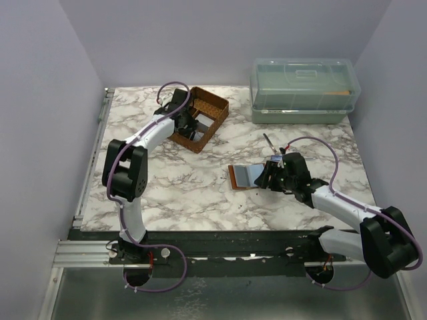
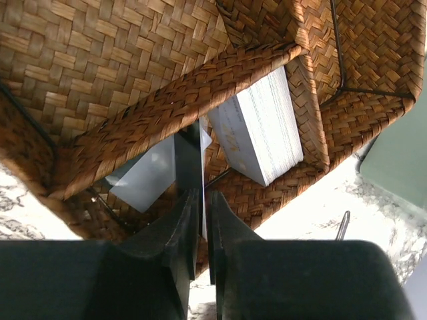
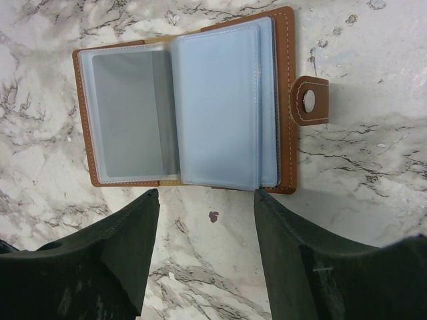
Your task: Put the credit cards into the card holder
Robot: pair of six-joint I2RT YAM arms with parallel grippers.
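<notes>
My left gripper reaches into a woven basket (image 1: pixel 217 107), its fingertips at a dark card (image 2: pixel 187 163) standing beside a pale card (image 2: pixel 143 177); whether it holds anything is unclear. A stack of white cards (image 2: pixel 257 127) sits in the same basket. The open card holder (image 3: pixel 217 107), brown with clear sleeves, lies on the table. My right gripper stands open just in front of it, nothing between its fingers.
A lidded translucent green box (image 1: pixel 303 90) stands at the back right. A thin stick (image 1: pixel 269 143) lies near the right arm. The marble table's middle and front left are clear.
</notes>
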